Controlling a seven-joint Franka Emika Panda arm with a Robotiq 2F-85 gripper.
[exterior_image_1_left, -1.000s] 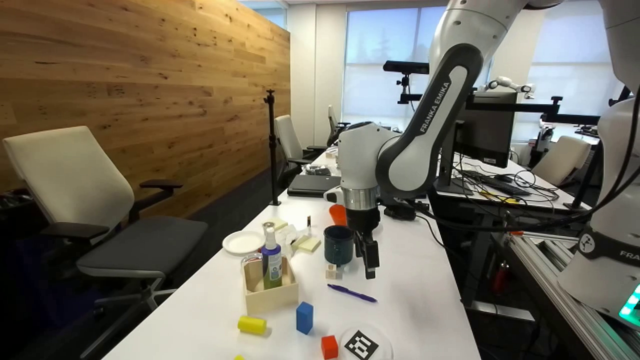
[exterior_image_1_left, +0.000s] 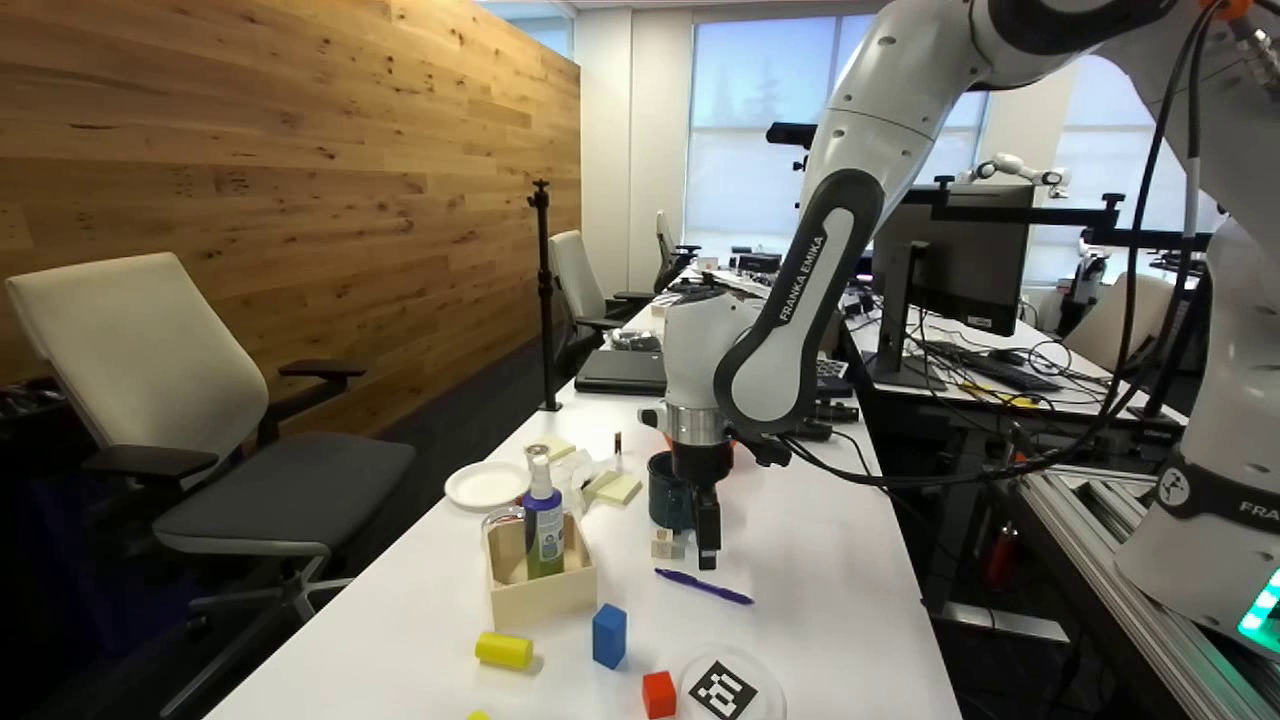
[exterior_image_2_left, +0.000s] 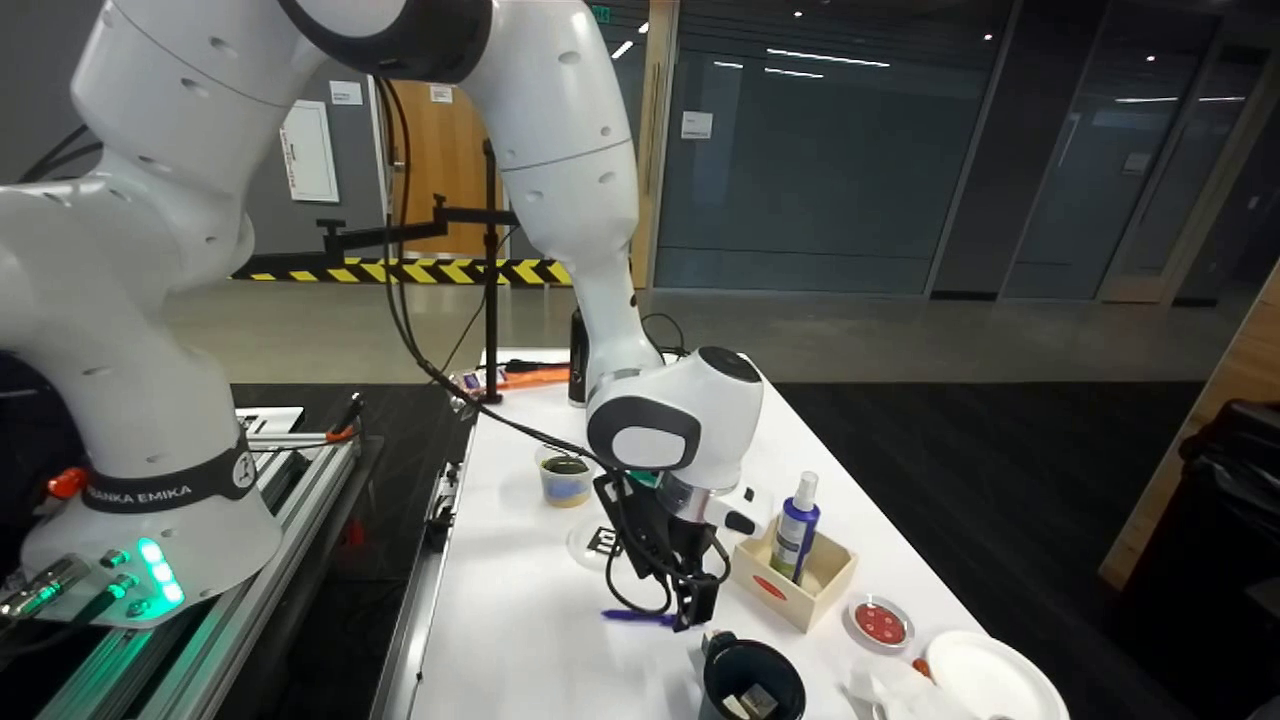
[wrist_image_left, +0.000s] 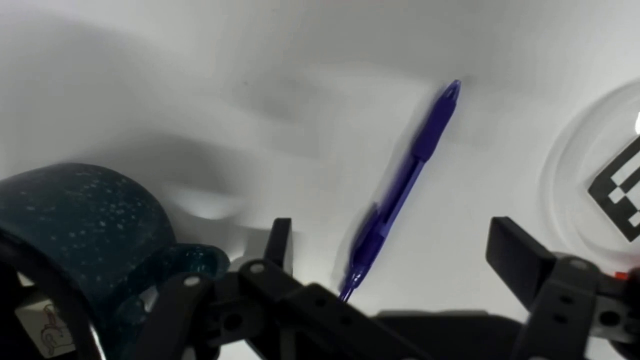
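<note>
A purple pen (wrist_image_left: 399, 195) lies flat on the white table, slanting through the space between my fingers in the wrist view. My gripper is open and holds nothing; one finger (wrist_image_left: 279, 243) is left of the pen and the other off to its right. In the first exterior view the gripper (exterior_image_1_left: 708, 564) hangs just behind the pen (exterior_image_1_left: 704, 586). The dark teal mug (wrist_image_left: 84, 222) stands close on the gripper's left in the wrist view, with small blocks inside. From the second exterior view, the arm's end partly covers the pen (exterior_image_2_left: 636, 616).
A cream box (exterior_image_1_left: 546, 596) holds a spray bottle (exterior_image_1_left: 543, 528). Around it lie a blue block (exterior_image_1_left: 609, 636), a red block (exterior_image_1_left: 659, 695) and a yellow cylinder (exterior_image_1_left: 504, 650). A clear lid with a black marker (wrist_image_left: 621, 186) is in front of the pen. Bare table lies beyond the pen.
In exterior view 1 my gripper has moved left and slightly lower, now in front of part of the mug. The pen and the other table objects stay where they were.
</note>
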